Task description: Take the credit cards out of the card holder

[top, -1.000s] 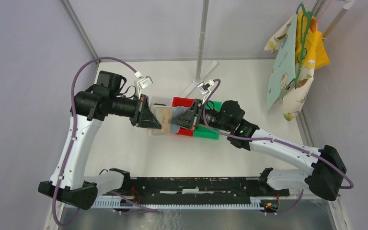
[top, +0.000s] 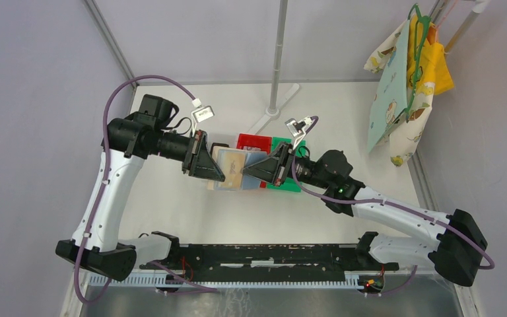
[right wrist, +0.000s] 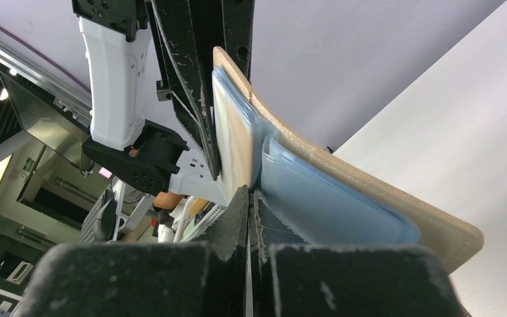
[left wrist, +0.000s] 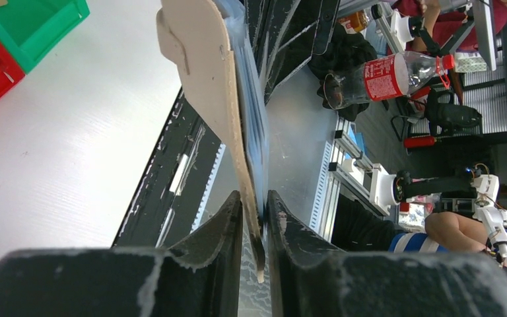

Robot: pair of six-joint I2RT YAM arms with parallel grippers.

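Observation:
The card holder [top: 232, 168], tan with pale blue sleeves, is held upright between my grippers above the table. My left gripper is shut on its edge, seen end-on in the left wrist view. My right gripper is shut at the blue sleeves [right wrist: 330, 198], its tips touching them; whether anything thin is between them is unclear. A tan-faced layer [right wrist: 233, 139] shows inside the sleeves; whether it is a card cannot be told.
A red bin [top: 253, 141] and a green bin [top: 284, 185] sit behind and below the holder. A fabric organiser [top: 396, 99] hangs at right. The front of the table [top: 270, 224] is clear.
Both arms have shifted slightly right and toward the front with the holder, the right arm more so, and more of the holder's blue part shows in the top view.

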